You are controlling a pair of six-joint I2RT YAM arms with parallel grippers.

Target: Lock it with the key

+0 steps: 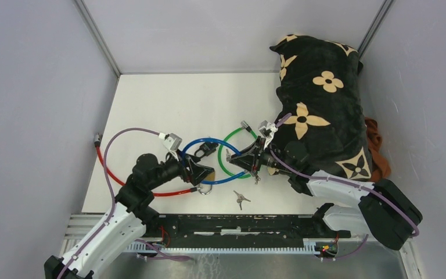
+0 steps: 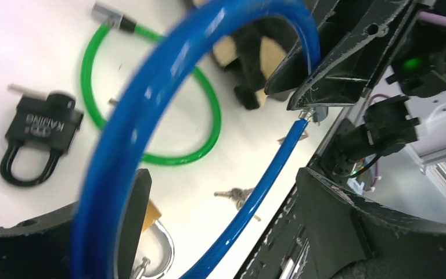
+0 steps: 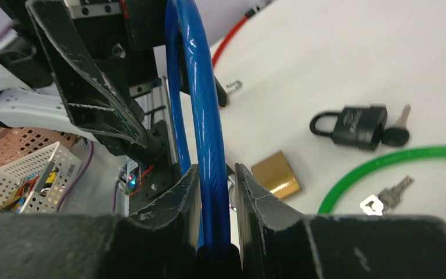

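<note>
A blue cable lock (image 1: pixel 209 140) forms a loop between both grippers, low over the table's middle. My right gripper (image 1: pixel 236 158) grips it; in the right wrist view the blue tube runs down between its fingertips. My left gripper (image 1: pixel 193 170) is open, fingers wide apart around the loop. Beneath lie a black padlock (image 3: pixel 357 127) with a key, a brass padlock (image 3: pixel 276 174) partly hidden in the top view, and loose keys (image 1: pixel 241 199).
A green cable lock (image 1: pixel 227 168) lies right of centre, a red one (image 1: pixel 108 169) at the left. A dark patterned pillow (image 1: pixel 319 93) fills the right side. The back-left of the table (image 1: pixel 162 99) is clear.
</note>
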